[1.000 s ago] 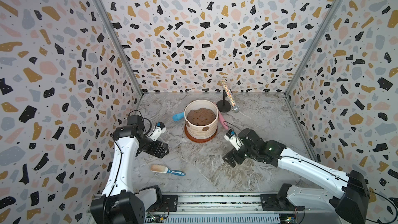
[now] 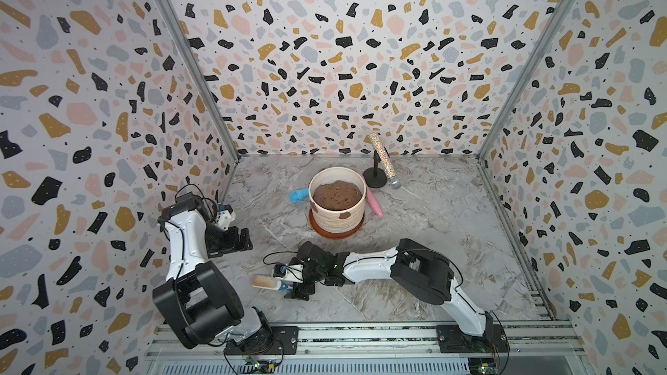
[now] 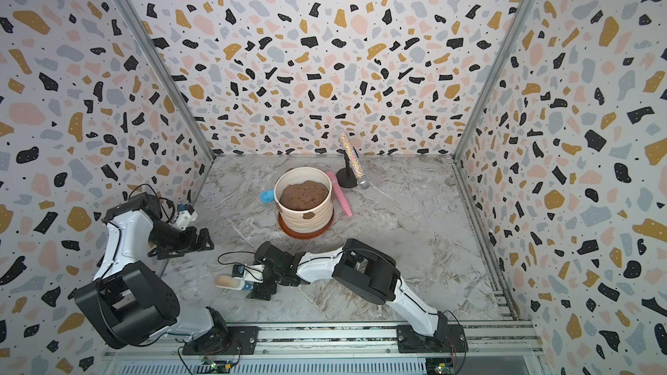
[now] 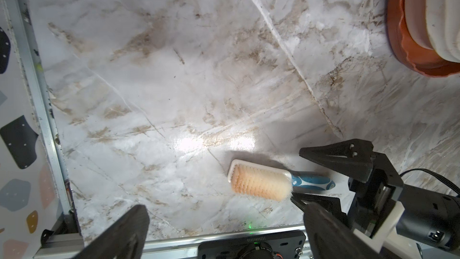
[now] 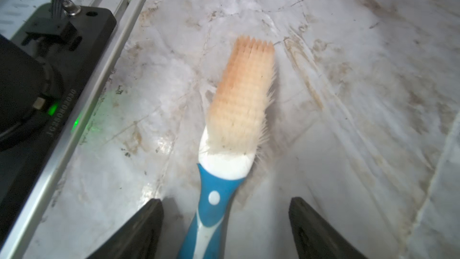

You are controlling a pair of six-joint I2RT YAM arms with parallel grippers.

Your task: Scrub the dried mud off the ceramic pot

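Note:
The cream ceramic pot (image 2: 326,219) stands upright on a terracotta saucer (image 2: 335,234), with brown soil inside and a brown mud patch (image 2: 345,215) on its front wall. A scrub brush (image 4: 261,180) with a white and blue handle lies bristles up near the table's front edge. My right gripper is low over its handle, fingers spread on either side. In the right wrist view the handle (image 5: 210,206) runs between the blurred fingers, with a gap showing. Off to the left, my left gripper (image 2: 244,239) hangs open and empty.
Behind the pot lie a blue object (image 2: 298,195), a pink object (image 2: 374,202) and a speckled tube (image 2: 384,158) on a black stand (image 2: 375,178). The right side of the table is clear. A metal rail (image 4: 182,244) borders the front.
My right arm has swept left and down from mid-table to the brush handle. The left gripper has pulled back left, away from above the brush. Pot and brush have not moved.

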